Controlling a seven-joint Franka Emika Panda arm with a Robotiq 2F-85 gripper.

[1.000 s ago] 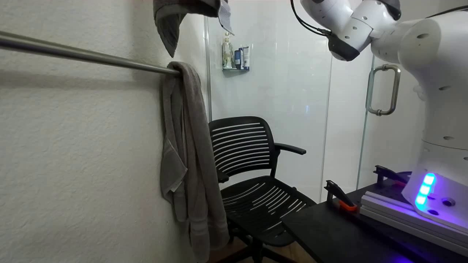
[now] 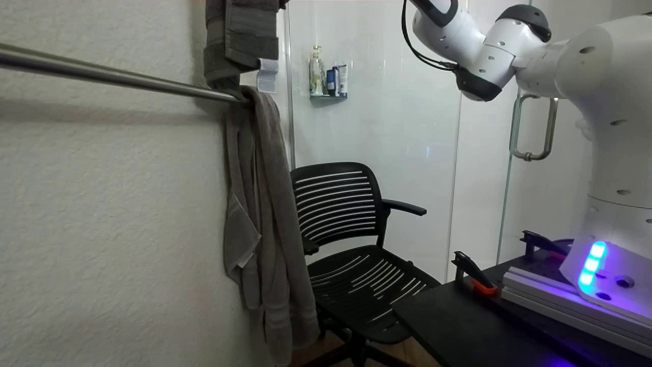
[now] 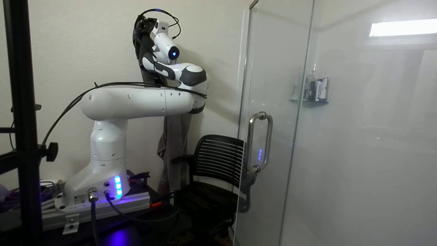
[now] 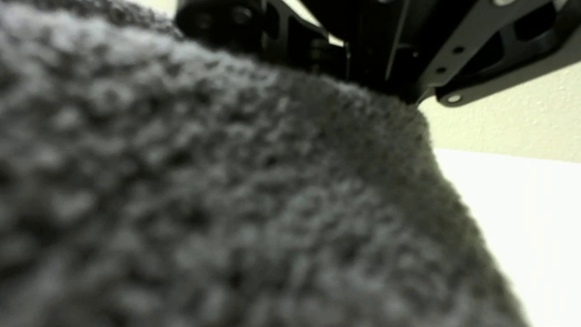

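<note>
A dark grey towel [image 2: 250, 36] hangs in the air at the top of exterior view 1, its lower end overlapping the end of the metal bar [image 2: 122, 76]; whether it touches the bar, I cannot tell. A pale tag [image 2: 267, 76] shows at its edge. Close up, the towel [image 4: 245, 190] fills most of the wrist view. At the top there, my gripper is shut on the towel, with its fingertips hidden by the cloth. Another grey towel [image 2: 275, 214] is draped over the bar's end and hangs down the wall.
A black chair [image 2: 342, 208] stands below and beside the draped towel. The glass door's handle [image 3: 260, 141] is right of the arm. Clamps [image 2: 473, 272] sit on the dark table [image 2: 452, 324]. The bar's left stretch is bare.
The held towel has come down and slightly left, from clear above the bar to overlapping its end. The arm has shifted a little lower and left. The draped towel looks unmoved.
</note>
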